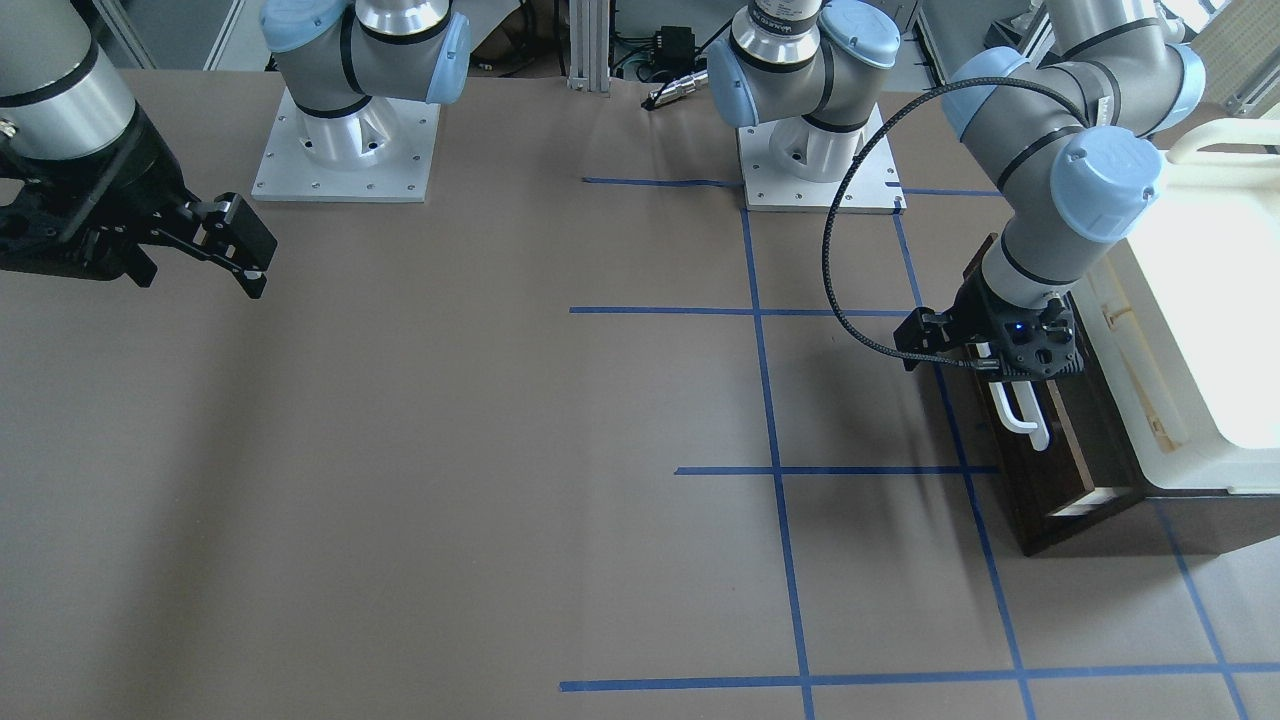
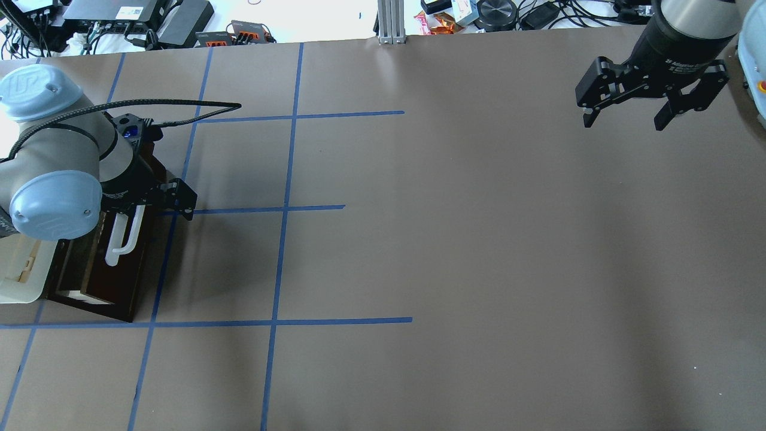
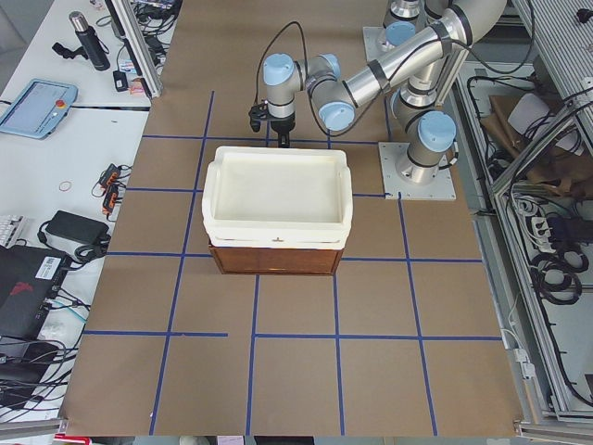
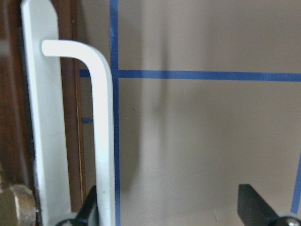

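Observation:
A dark wooden cabinet (image 1: 1128, 528) with a white tray (image 3: 276, 195) on top stands on the taped table. Its front drawer has a white handle (image 4: 101, 117), and the drawer front sits slightly out from the cabinet body, showing an opening in the top view. My gripper is over the handle, its fingers spread wide in the wrist view, the left one right at the handle bar, the other over bare table. The front and top views show the gripper housing (image 2: 151, 190) above the handle, fingertips largely hidden.
Another arm's black gripper (image 2: 650, 93) hangs at the opposite side. The two arms' bases stand along the back edge. The middle of the taped table (image 1: 504, 456) is clear. A hose loops from my arm.

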